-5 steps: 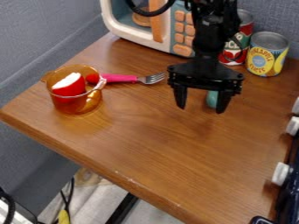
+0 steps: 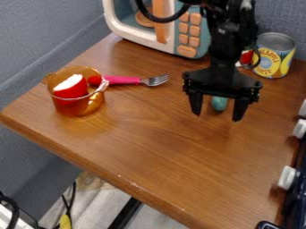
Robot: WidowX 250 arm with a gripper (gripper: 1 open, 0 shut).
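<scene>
My black gripper (image 2: 217,108) hangs over the right-middle of the wooden table with its fingers spread open. A small teal object (image 2: 219,101) sits between or just behind the fingers; whether they touch it cannot be told. At the left stands an amber pot (image 2: 71,105) with red-and-white items in it. A fork with a pink handle (image 2: 127,79) lies beside the pot.
A toy microwave (image 2: 153,30) stands at the back. Cans, one yellow (image 2: 271,64), stand at the back right, partly behind the arm. A dark stove with white knobs (image 2: 292,201) lines the right edge. The table's front half (image 2: 162,165) is clear.
The gripper has moved slightly to the right and a little down in the view, covering more of the red can behind it. The other things have not moved visibly.
</scene>
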